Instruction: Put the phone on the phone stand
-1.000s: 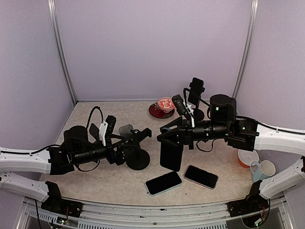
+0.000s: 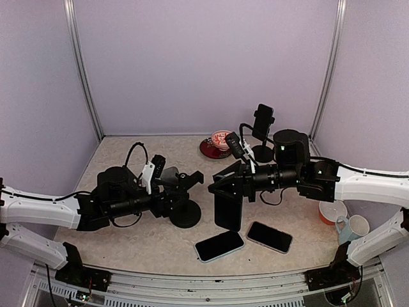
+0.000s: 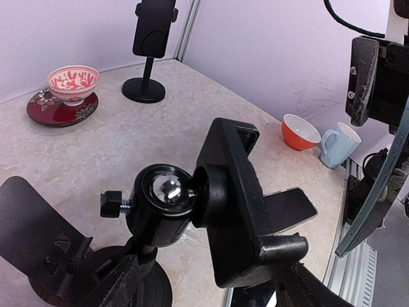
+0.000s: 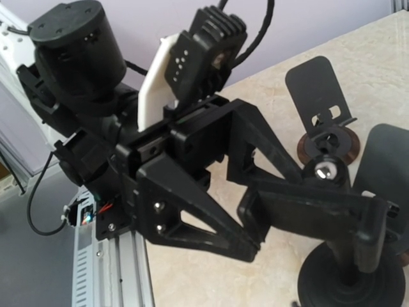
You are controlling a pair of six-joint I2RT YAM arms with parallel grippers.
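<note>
My right gripper [image 2: 220, 185] holds a phone [image 2: 227, 211] upright in the top view; its edge shows at the right of the left wrist view [image 3: 377, 198]. A black phone stand [image 2: 185, 211] with a tilted cradle [image 3: 236, 211] stands between the arms. My left gripper [image 2: 169, 201] is at the stand's post, below the cradle; how far its fingers are closed is hard to tell. Two more phones [image 2: 218, 245] lie flat at the front.
Behind are a bowl [image 2: 221, 138] on a red plate [image 2: 211, 153] and another stand holding a phone [image 2: 262, 121]. A bowl [image 2: 329, 211] and mug [image 2: 353, 230] sit at the right. Smaller stands [image 4: 316, 96] are near the left arm.
My left gripper has shifted slightly right and lower toward the stand's post. My right arm has moved slightly left, with the phone still upright.
</note>
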